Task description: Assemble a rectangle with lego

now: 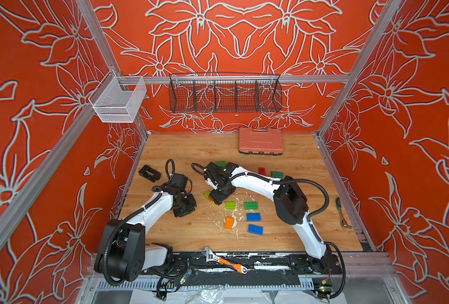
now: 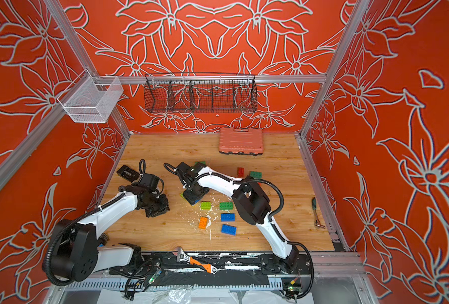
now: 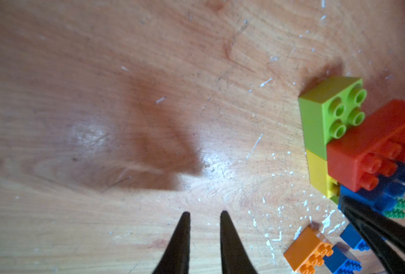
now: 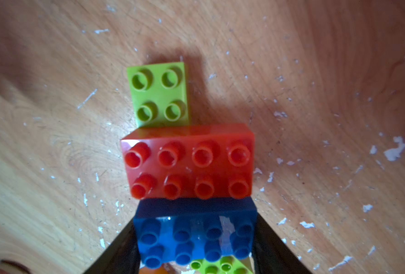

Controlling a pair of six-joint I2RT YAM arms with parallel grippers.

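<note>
A lime brick point(image 4: 159, 93) lies on the table with a yellow brick point(image 3: 317, 171) against it. Raised at their studs is a red brick point(image 4: 188, 159); whether it is pressed on is not clear. Alongside the red one is a blue brick point(image 4: 195, 230), its ends flanked by the fingers of my right gripper. Both fingers appear to touch it, but whether they grip it cannot be told. My left gripper hovers to the left of these bricks, partly open, with bare table below and nothing between its fingers.
Loose on the table are a lime brick point(image 1: 230, 205), a green brick point(image 1: 250, 205), an orange brick point(image 1: 229, 222) and two blue bricks point(image 1: 253, 216). Farther back sit a red brick point(image 1: 261, 171) and green ones point(image 1: 277, 174). A red case point(image 1: 260, 140) stands at the rear.
</note>
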